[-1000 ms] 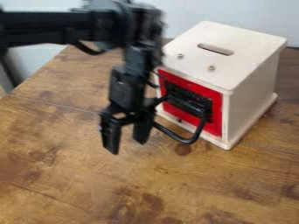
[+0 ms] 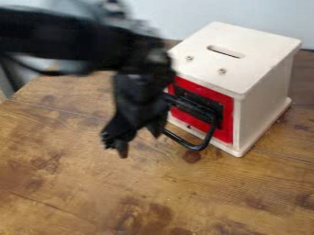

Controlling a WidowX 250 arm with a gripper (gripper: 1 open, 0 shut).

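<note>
A pale wooden box (image 2: 256,92) with a slot and screws on its sloped top stands at right. Its red front panel (image 2: 193,158) carries a black latch with a black loop handle (image 2: 194,145) hanging forward and down. My black gripper (image 2: 117,141), blurred, hangs just left of the handle, pointing down. Whether its fingers are apart is unclear; I see nothing held.
The brown wooden table (image 2: 123,197) is clear in front and at left. A white wall (image 2: 160,14) runs behind it.
Over the last second my gripper has moved slightly up and right; the blur shows motion. The box and its handle look unchanged.
</note>
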